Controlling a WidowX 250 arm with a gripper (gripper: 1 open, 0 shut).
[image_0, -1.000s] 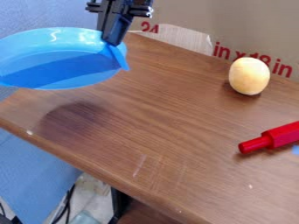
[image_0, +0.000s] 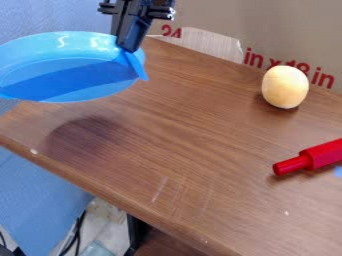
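My black gripper (image_0: 131, 42) is at the top left of the camera view, shut on the rim of a translucent blue dish (image_0: 54, 70). The dish hangs in the air over the left part of the wooden table (image_0: 171, 165), casting a shadow beneath it.
A pale egg-shaped object (image_0: 285, 87) stands at the back right. A red cylinder with a narrow end (image_0: 313, 156) lies at the right edge. Cardboard lines the back. The table's left edge drops to cables and clutter; its middle is clear.
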